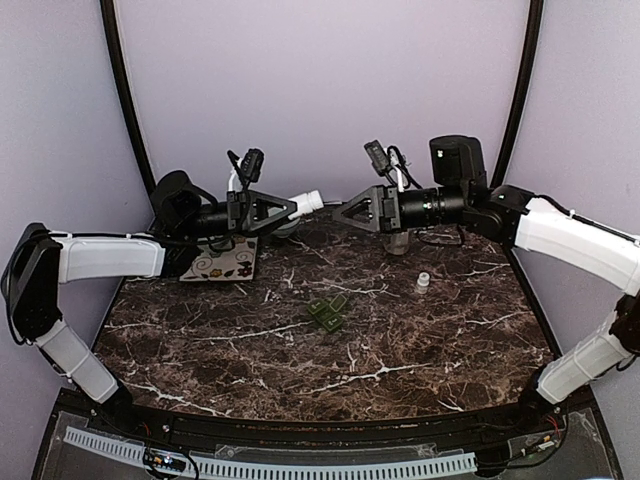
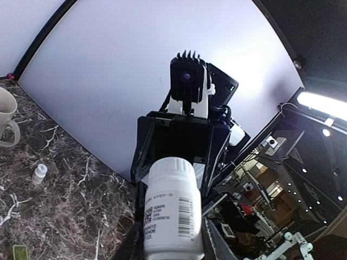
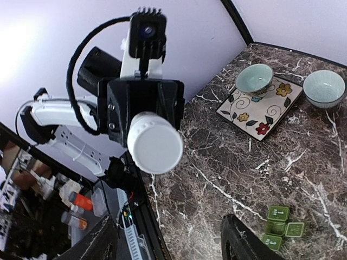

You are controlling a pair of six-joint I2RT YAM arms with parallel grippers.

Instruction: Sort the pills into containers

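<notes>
A white capped bottle (image 1: 307,204) with a printed label (image 2: 169,214) is held in the air by my left gripper (image 1: 284,209), which is shut on it. Its round white cap (image 3: 157,150) points toward the right arm. Facing it across a gap is my right gripper (image 1: 352,213), its fingers apart and nothing between them in the right wrist view. Small green open containers (image 1: 327,312) lie clustered on the marble table below. No loose pills can be made out.
A small white bottle (image 1: 423,281) stands at the table's right. Toward the back left, a floral tile (image 3: 263,111) bears a pale green bowl (image 3: 254,80); another bowl (image 3: 323,89) sits beside it. A white mug (image 2: 6,111) is at the back. The front of the table is clear.
</notes>
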